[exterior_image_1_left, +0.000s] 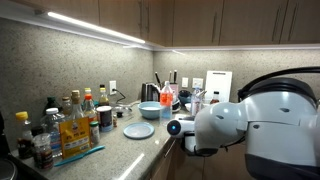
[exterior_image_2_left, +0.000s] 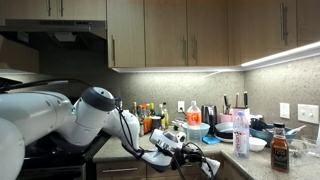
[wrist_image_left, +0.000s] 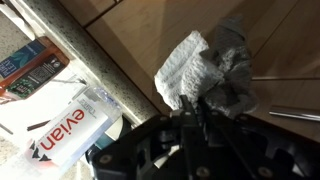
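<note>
A crumpled pale grey-and-white cloth (wrist_image_left: 190, 69) hangs from my gripper in the wrist view, bunched between its fingers. The fingers are shut on it, though the cloth covers much of the fingertips. Wooden cabinet fronts show behind the cloth, just off the counter edge. In exterior view 2 the gripper (exterior_image_2_left: 192, 156) is at the front of the counter, with the light cloth (exterior_image_2_left: 209, 167) below and right of it. Exterior view 1 hides the gripper and cloth behind the white arm (exterior_image_1_left: 235, 122).
An Evian bottle (wrist_image_left: 66, 136) and a bottle (wrist_image_left: 31, 68) of iced tea stand on the counter close to the gripper. A blue bowl (exterior_image_1_left: 150, 110), a plate (exterior_image_1_left: 139, 130) and several bottles occupy the counter. A drawer handle (wrist_image_left: 297, 113) juts out near the cloth.
</note>
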